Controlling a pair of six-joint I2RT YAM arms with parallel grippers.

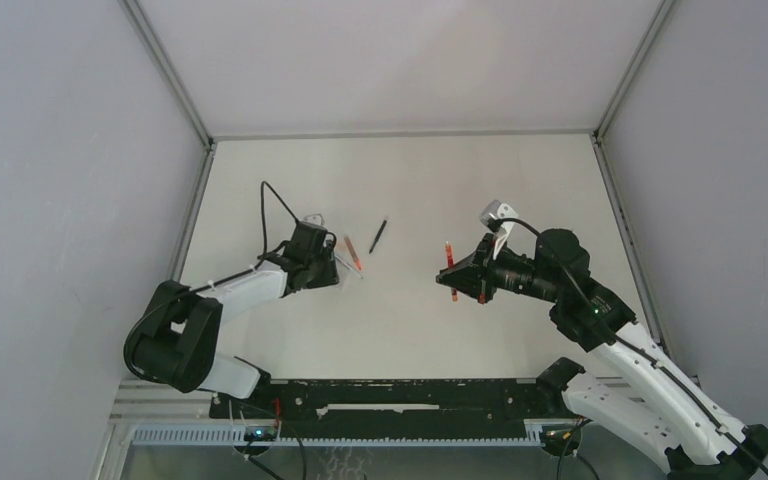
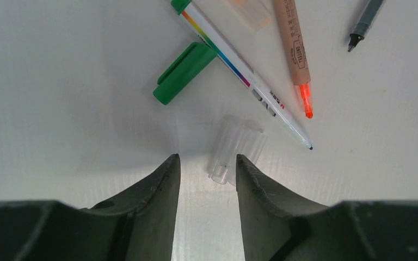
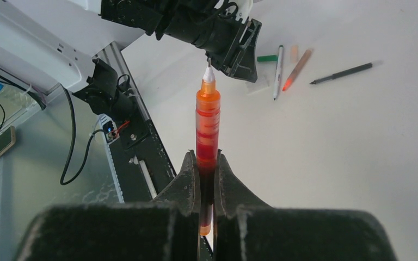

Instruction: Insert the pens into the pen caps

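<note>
My right gripper is shut on an upright orange-red pen [image 3: 207, 119], held above the table. My left gripper is open above two clear caps [image 2: 234, 155], with nothing seen gripped. Beyond them in the left wrist view lie a white pen with green end [image 2: 223, 49], a green cap [image 2: 182, 73], a pale translucent cap [image 2: 250, 11], an orange marker [image 2: 291, 41] with tip exposed, and a black pen [image 2: 364, 24] with tip exposed.
The white table [image 1: 410, 330] is clear across its front. Walls stand left, right and behind. A dark rail [image 1: 390, 395] runs along the front edge beneath both arm bases.
</note>
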